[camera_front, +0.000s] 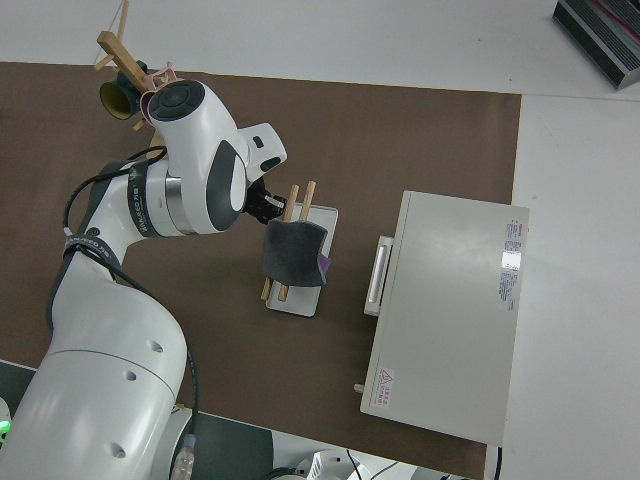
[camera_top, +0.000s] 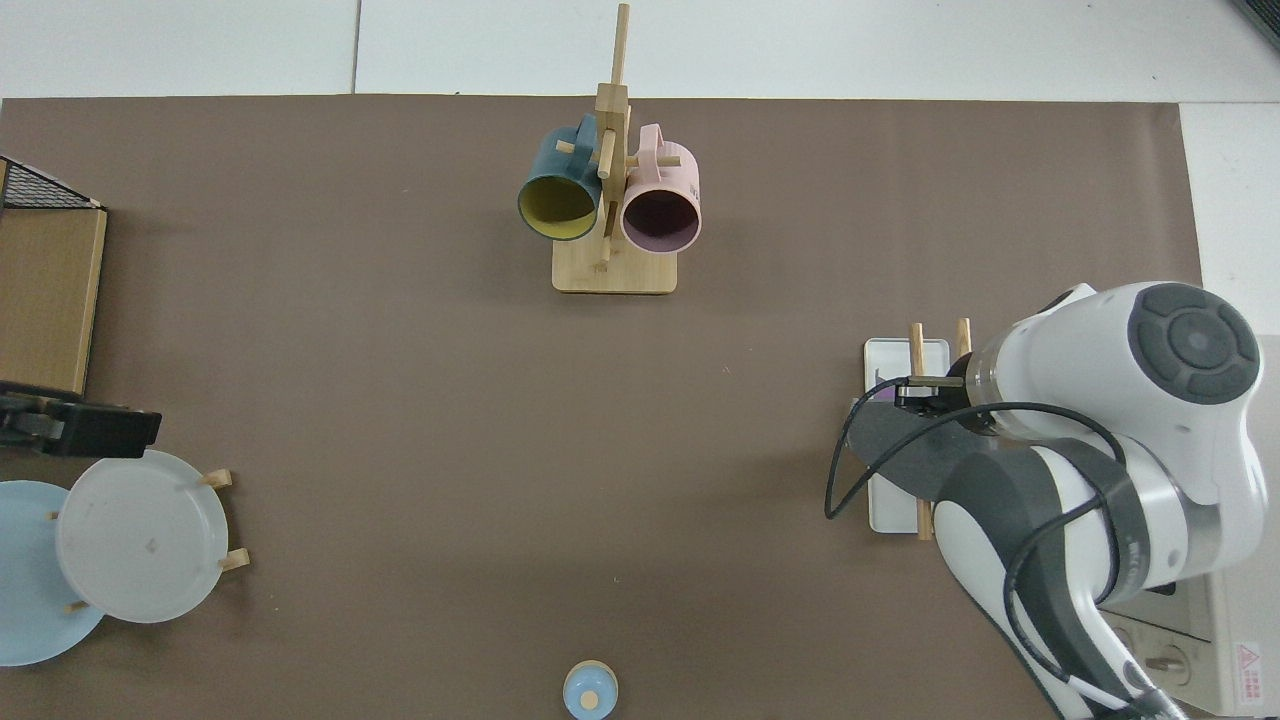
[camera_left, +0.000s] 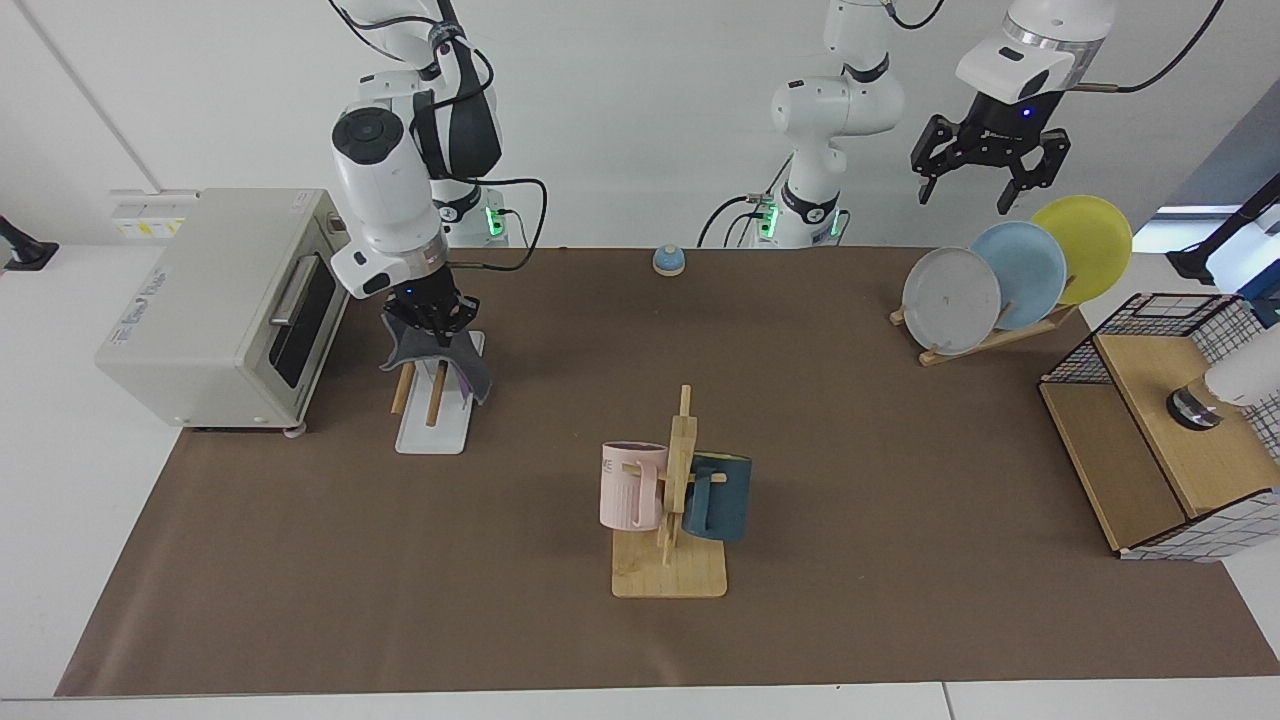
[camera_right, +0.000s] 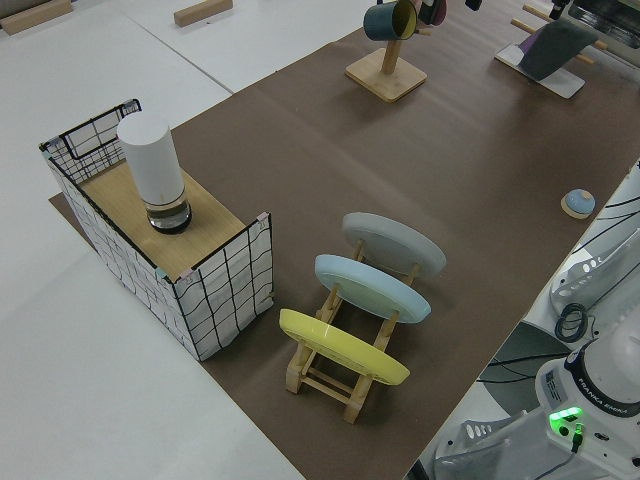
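A dark grey cloth lies over wooden bars on a white board, with a bit of purple beneath. One arm's black gripper is at this cloth, beside the white oven; in the front view it is at the cloth's top. Whether its fingers are shut on the cloth cannot be told. The other black gripper hangs high above the plates in the left view, its fingers apart. At the top view's left edge it shows only in part.
A mug tree holds a blue and a pink mug. Plates stand in a rack near a wire shelf. A small blue object is at the edge. The oven stands beside the board. The mat's middle is clear.
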